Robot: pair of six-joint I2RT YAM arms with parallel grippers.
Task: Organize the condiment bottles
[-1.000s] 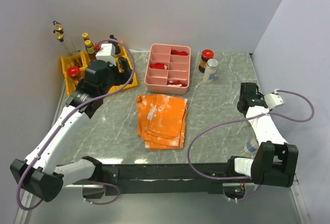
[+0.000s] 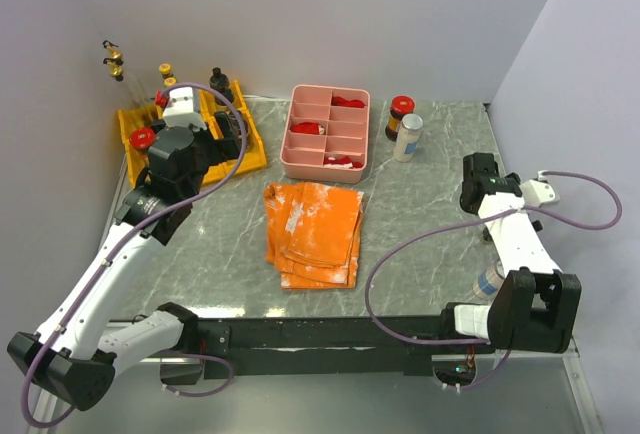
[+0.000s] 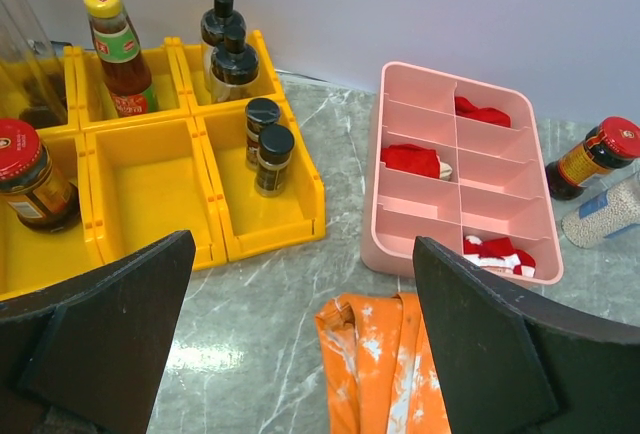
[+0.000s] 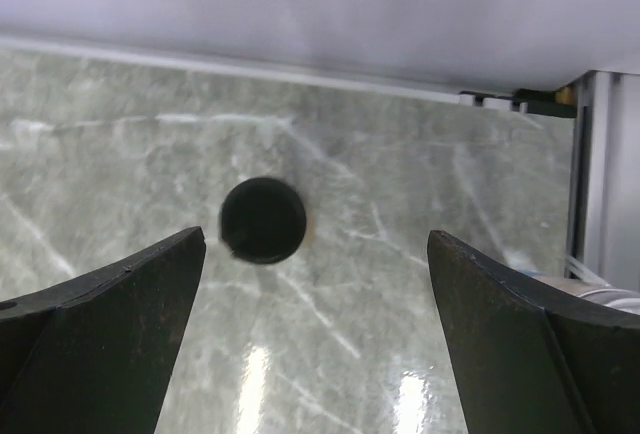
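Observation:
In the right wrist view a black round cap (image 4: 263, 219) shows from straight above, on the counter within the span of my open right gripper; nothing is gripped. My left gripper is also open and empty, held over the yellow rack (image 3: 150, 179). That rack holds a red-capped jar (image 3: 38, 179), yellow-capped sauce bottles (image 3: 122, 54), dark-capped bottles (image 3: 235, 64), black-capped shakers (image 3: 273, 159) and clear tall glass bottles at its left. Its front middle compartment looks empty. A red-capped jar (image 2: 399, 116) and a white-capped shaker (image 2: 408, 138) stand on the counter right of the pink box.
The pink divided box (image 2: 361, 169) has red cloth pieces in some compartments. A folded orange cloth (image 2: 315, 229) lies before it. Beside the right arm stands a pale container (image 2: 490, 280), near the right wall. Bare counter (image 2: 420, 244) lies between cloth and right arm.
The left arm has shifted slightly left over the rack. My right arm shifted slightly. The bottles, box and cloth have stayed put.

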